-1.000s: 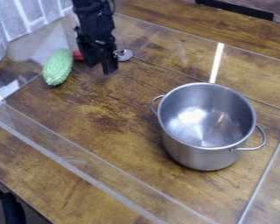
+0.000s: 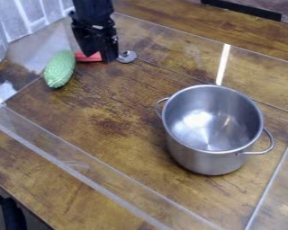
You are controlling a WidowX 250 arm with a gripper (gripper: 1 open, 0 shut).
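Observation:
My black gripper [image 2: 101, 47] is at the upper left of the view, just above a red object [image 2: 86, 57] that is partly hidden by it. A small silver round object [image 2: 127, 57] lies just right of the gripper. A green cucumber-like vegetable [image 2: 60, 68] lies to the gripper's left. The fingers are dark and small here, so whether they are open or holding anything is unclear.
A large steel pot [image 2: 214, 127] with two side handles stands on the wooden table [image 2: 98, 144] at the right. The middle and front left of the table are clear. Clear panels edge the left and right sides.
My gripper has moved up and back from where it was a second ago, uncovering more of the red object. The pot and vegetable are unmoved.

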